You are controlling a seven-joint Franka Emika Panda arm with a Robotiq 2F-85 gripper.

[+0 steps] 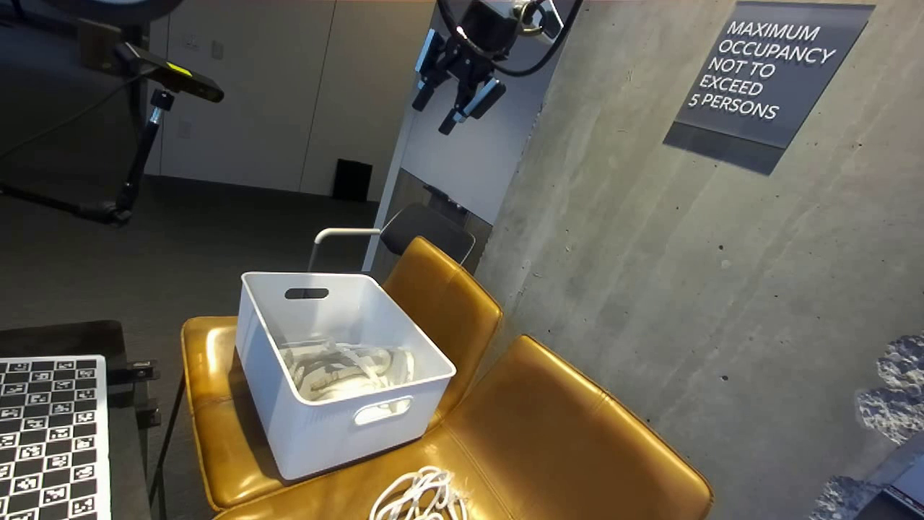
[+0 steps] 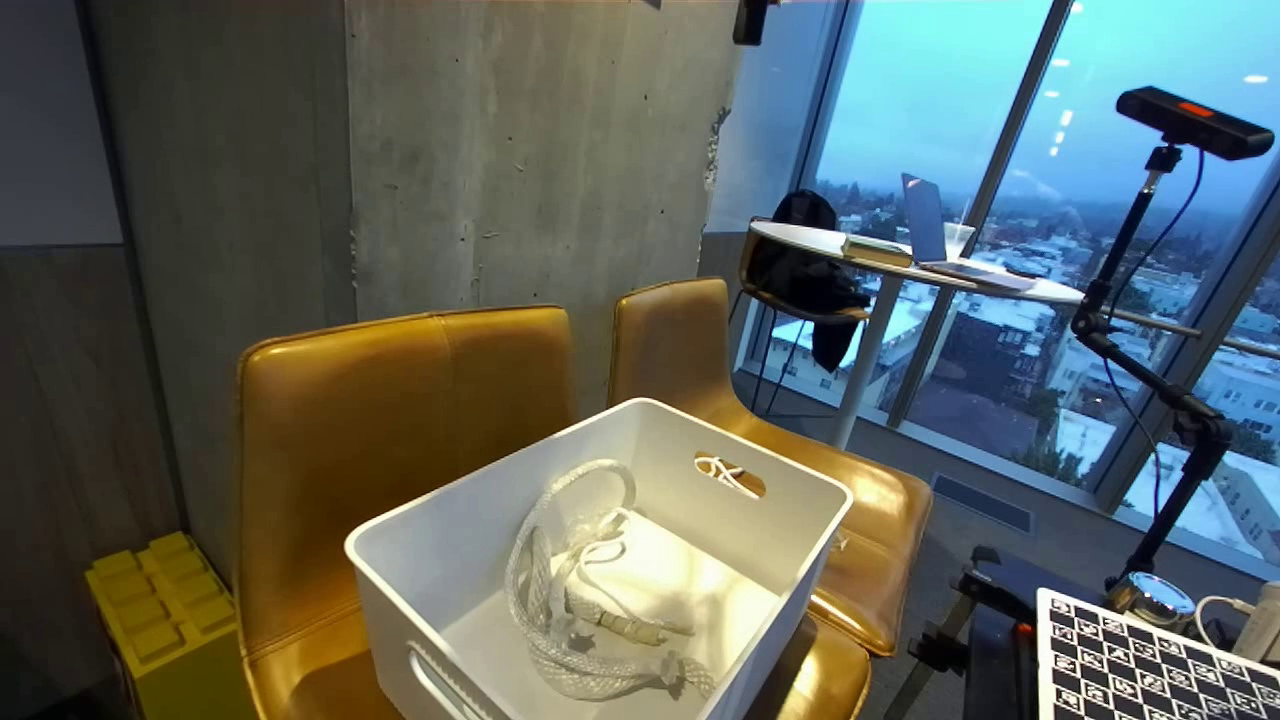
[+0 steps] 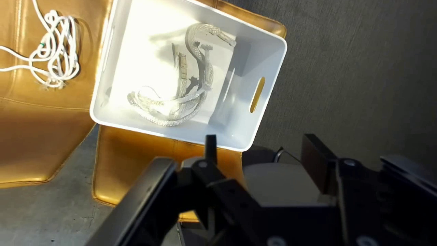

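High above the chairs, my gripper (image 1: 434, 114) stands partly open and empty; in the wrist view its fingers (image 3: 211, 149) are some way apart. Below sits a white bin (image 1: 286, 425) on a tan leather chair (image 1: 208, 433). Pale rope pieces (image 3: 207, 78) lie curled on the bin floor, some braided and thick, with thinner strands among them; exterior view 2 shows a large rope loop (image 2: 524, 576) leaning against the inner wall. Outside the bin, a tangled white cord (image 3: 63, 45) rests on the neighbouring chair seat. From the wrist, the bin lies beyond the fingertips, well apart from them.
A concrete wall (image 1: 693, 303) rises behind the chair backs. To one side stands a checkered marker board (image 1: 52, 442), with a camera on a jointed stand (image 2: 1152, 360) near it. Open air surrounds the gripper above the bin.
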